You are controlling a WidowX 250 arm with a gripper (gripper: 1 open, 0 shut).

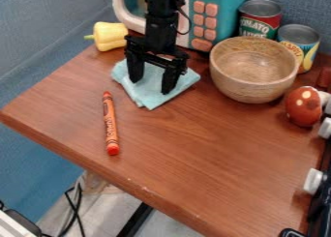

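Observation:
My black gripper [153, 74] is lowered onto a folded light-blue cloth [183, 88], its two fingers resting on or just at the cloth, spread some way apart. Whether any fabric is between them cannot be told. An orange crayon [110, 124] lies on the wooden table [181, 173] in front and to the left of the cloth.
A wooden bowl [253, 72] sits right of the cloth, with cans [258, 19] and a teal toy microwave [211, 18] behind. A yellow pepper [106, 34] is at back left, a red mushroom-like toy [303, 106] at right. The front table is mostly clear.

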